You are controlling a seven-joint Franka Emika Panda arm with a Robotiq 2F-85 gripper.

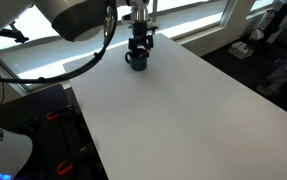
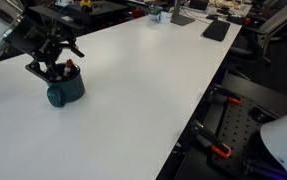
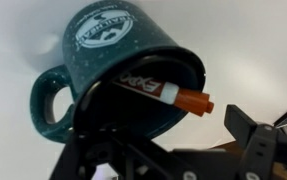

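A dark green speckled mug (image 3: 118, 55) with a white printed logo stands on the white table, its handle (image 3: 51, 104) to the left in the wrist view. Inside it leans an Expo marker (image 3: 153, 88), its orange cap (image 3: 193, 101) jutting past the rim. My gripper is open at the mug's mouth, its fingers apart. One finger (image 3: 245, 128) shows beyond the cap, outside the mug; the other is dark against the mug's opening. Nothing is clearly clasped. From the side, the gripper hangs low over the mug (image 2: 68, 90).
The white table (image 1: 173, 115) is broadly clear in front of the mug. At its far end in the second exterior view sit a light cup (image 2: 154, 13) and a dark flat item (image 2: 215, 30). A black chair stands beyond the edge.
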